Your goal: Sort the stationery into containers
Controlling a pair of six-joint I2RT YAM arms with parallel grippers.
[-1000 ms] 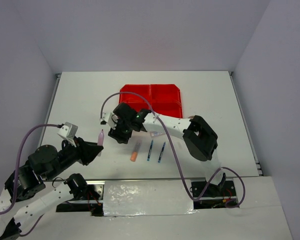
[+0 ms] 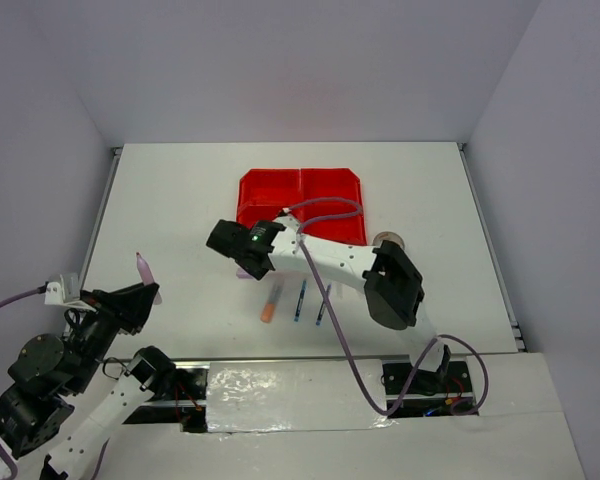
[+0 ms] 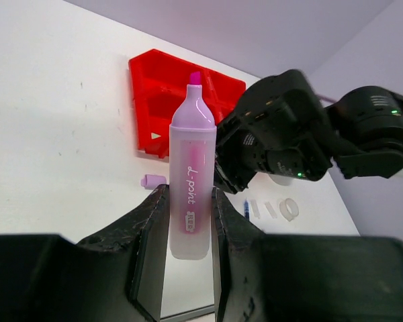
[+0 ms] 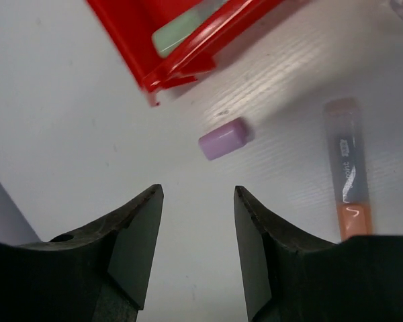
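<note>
My left gripper is shut on an uncapped pink marker (image 3: 191,157), held upright with its tip bare; it hangs at the left side in the top view. A short purple cap (image 4: 223,139) lies on the table, just in front of the red tray (image 4: 114,40). My right gripper stands open above the table, its fingers apart with nothing between them, and the cap shows beyond its fingertips. An orange-ended marker (image 2: 270,303) and two blue pens (image 2: 300,300) lie on the table's front half.
The red tray's compartments sit at the back, partly covered by my right arm in the top view. A pale green item (image 4: 171,37) lies inside it. A round item (image 2: 388,239) rests right of the tray. Table left of the tray is clear.
My left gripper has drawn back to the left with the marker in it. The right arm has shifted and turned near the tray's front, its hand now beside the purple cap.
</note>
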